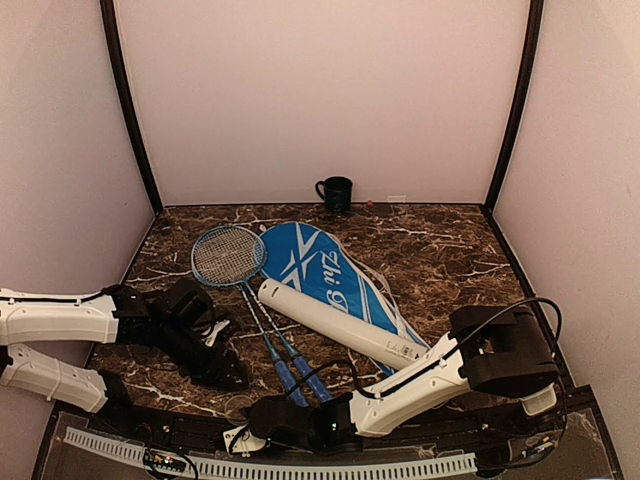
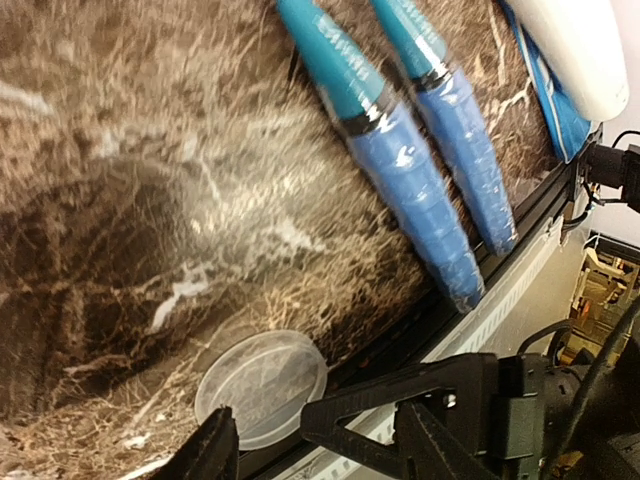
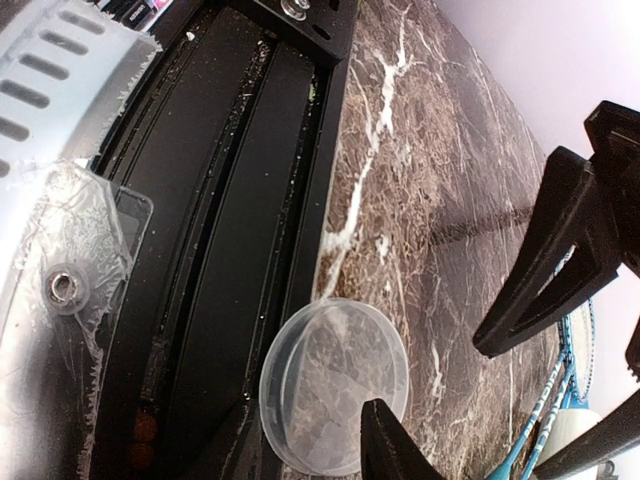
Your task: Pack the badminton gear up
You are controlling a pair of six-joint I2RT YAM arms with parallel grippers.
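A clear round lid (image 2: 262, 385) lies on the table's front edge, left of the rackets. Part open, my right gripper has its fingertips beside this lid (image 3: 335, 385); no firm hold on it shows. My left gripper (image 1: 238, 382) is part open just above the same spot, with nothing gripped. Two rackets lie with blue handles (image 2: 410, 190) toward the front and a strung head (image 1: 228, 255) at the back left. The blue racket bag (image 1: 310, 260) lies flat, and a long white shuttlecock tube (image 1: 335, 318) rests diagonally across it.
A dark mug (image 1: 338, 194) stands at the back wall. Black rail and a white slotted strip (image 1: 350, 468) run along the front edge. My right forearm (image 1: 415, 400) spans the front, close to the racket handles. The table's right rear is clear.
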